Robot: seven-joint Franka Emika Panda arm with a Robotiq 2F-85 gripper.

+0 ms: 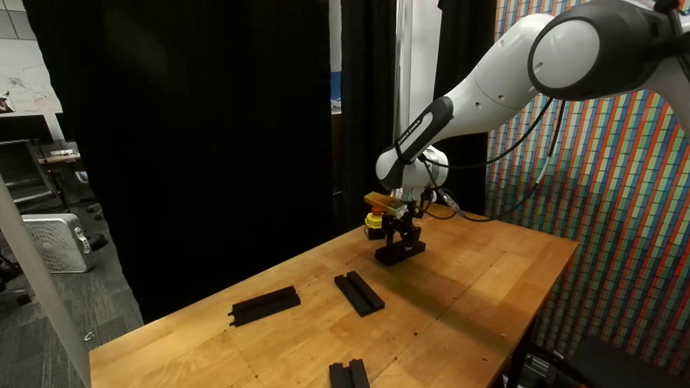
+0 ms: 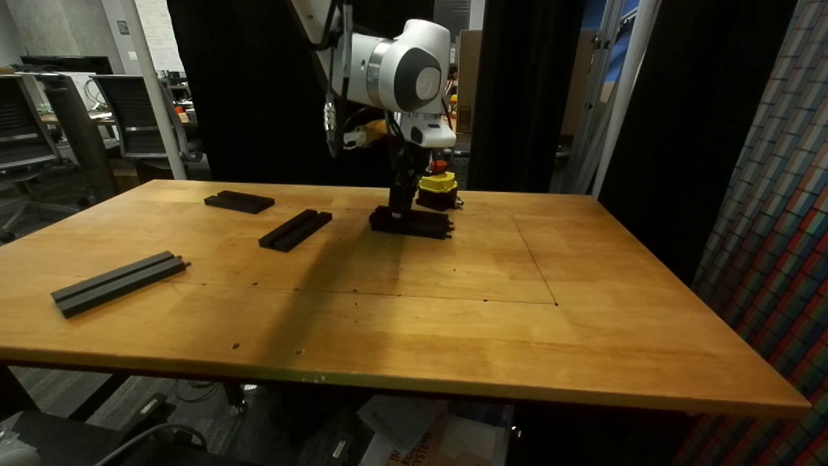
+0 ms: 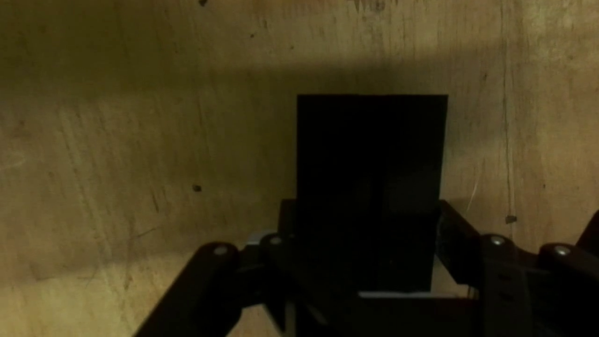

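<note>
A black grooved block lies low at the far side of the table, with pegs at its right end in exterior view 2. My gripper reaches down over it, shut on the block's two long sides. In the wrist view the dark block fills the gap between the fingers and extends beyond them. From exterior view 1, the gripper appears upright above the held block. Whether its underside touches the tabletop is hard to tell.
A yellow box with a red button stands close behind the gripper. Other black grooved blocks lie apart on the table: one at the back left, one nearer the middle, one at the front left. The table's right side is clear.
</note>
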